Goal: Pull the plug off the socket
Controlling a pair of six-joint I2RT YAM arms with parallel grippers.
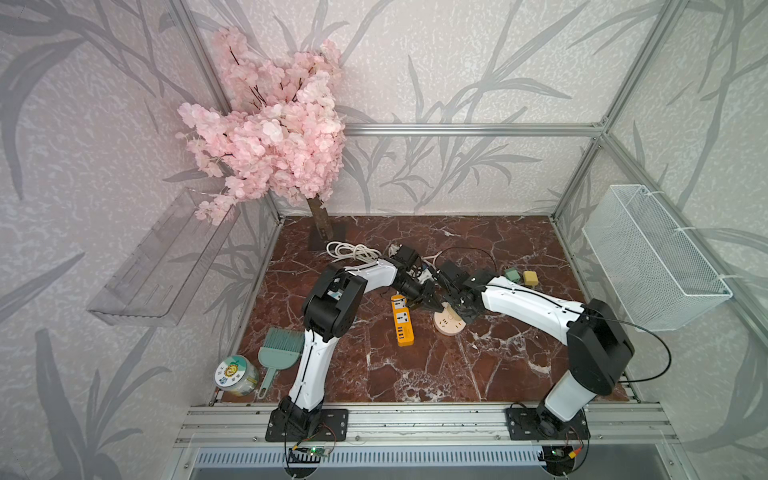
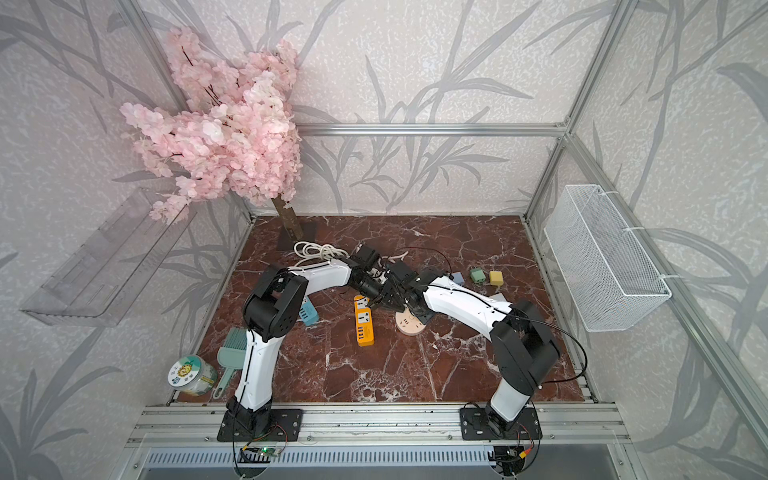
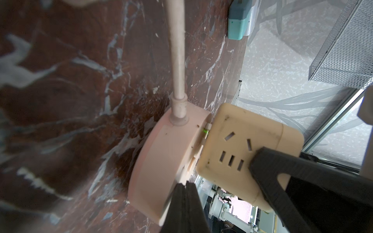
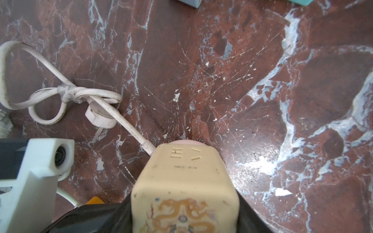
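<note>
The round pink socket (image 3: pixel 159 159) sits on the marble table, its cable (image 3: pixel 174 58) rising from its side. A cream cube plug adapter (image 3: pixel 237 143) is in my right gripper, shut on it. In the left wrist view the adapter is at the socket's face; whether its pins are still in cannot be told. My left gripper is shut beside the socket's rim, nothing showing between its fingers. In both top views the two grippers meet over the socket (image 2: pixel 408 324).
An orange power strip (image 1: pixel 402 328) lies left of the socket, coiled white cables (image 1: pixel 348 249) behind. Small blocks (image 1: pixel 529 277) sit back right, a blue block (image 2: pixel 309 316) near the left arm, a dustpan (image 1: pixel 278 352) front left. The front middle is clear.
</note>
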